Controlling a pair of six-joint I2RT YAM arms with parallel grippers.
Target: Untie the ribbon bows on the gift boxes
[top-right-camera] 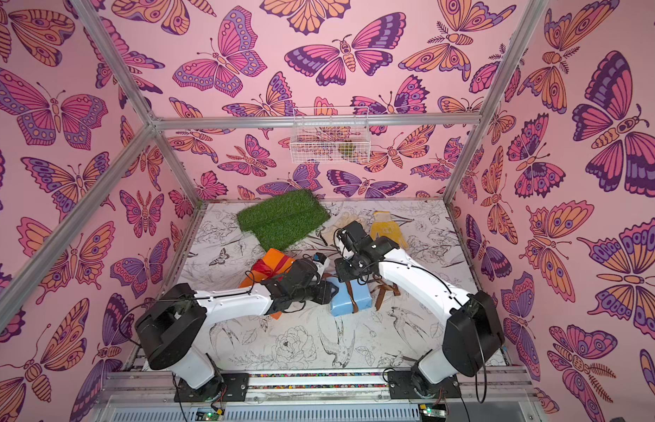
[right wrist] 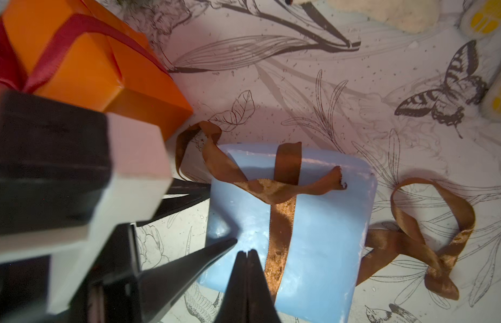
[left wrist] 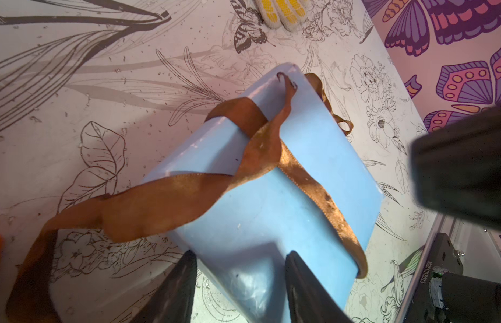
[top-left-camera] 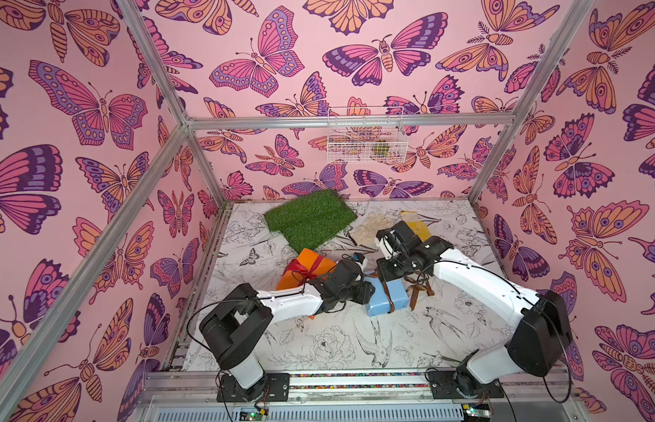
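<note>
The light blue gift box [right wrist: 320,237] lies mid-table. A brown ribbon [right wrist: 282,231] runs around it; one strand lies loosely across the top and off the left side, with a free end on the box. A curled brown ribbon loop [right wrist: 460,215] rests on the table at its right. My left gripper is open, its fingers on either side of the box's near left part. Over the box's near part, my right gripper is shut, nothing visible between its tips. The orange gift box [top-left-camera: 306,267], with red ribbon, sits behind the left arm, partly hidden.
Green grass mats [top-left-camera: 310,219] lie at the back left. A cream glove [top-left-camera: 369,230] and a yellow glove [top-left-camera: 417,226] lie behind the right gripper. The front of the table is clear.
</note>
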